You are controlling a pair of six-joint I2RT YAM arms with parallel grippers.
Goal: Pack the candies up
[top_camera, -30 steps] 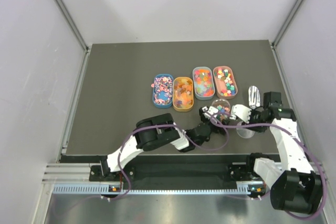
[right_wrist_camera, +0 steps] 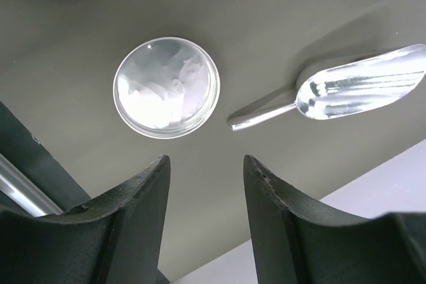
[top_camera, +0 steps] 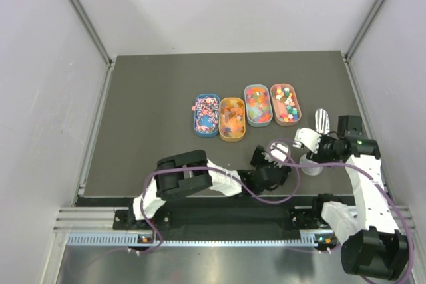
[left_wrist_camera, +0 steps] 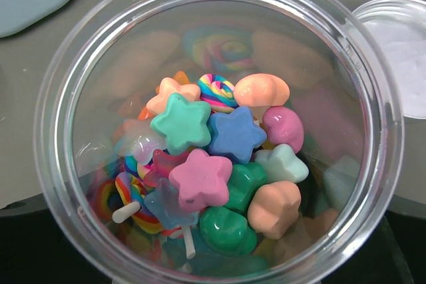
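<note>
A clear round jar (left_wrist_camera: 219,4) fills most of the left wrist view, with star, lollipop and swirl candies (left_wrist_camera: 200,177) heaped inside. Dark fingers (left_wrist_camera: 23,247) of my left gripper (top_camera: 271,157) stand wide apart on either side of the jar at the table's front; contact is hidden. In the right wrist view, a clear round lid or shallow dish (right_wrist_camera: 166,88) with whitish reflections lies flat on the table. My right gripper is open above bare table just in front of it, nothing between its fingers. A metal scoop (right_wrist_camera: 363,84) lies beyond the lid.
Several open candy tubs stand in the middle: a blue tub (top_camera: 196,124), a yellow tub (top_camera: 233,139), a pale blue tub (top_camera: 259,124) and a pink tub (top_camera: 288,124). The table's left half is clear. The right wall stands close to the right arm.
My left gripper and the jar have come back toward the front edge, away from the pink tub. Lately the gripper has edged slightly right. The right arm has shifted a little; tubs and scoop are unmoved.
</note>
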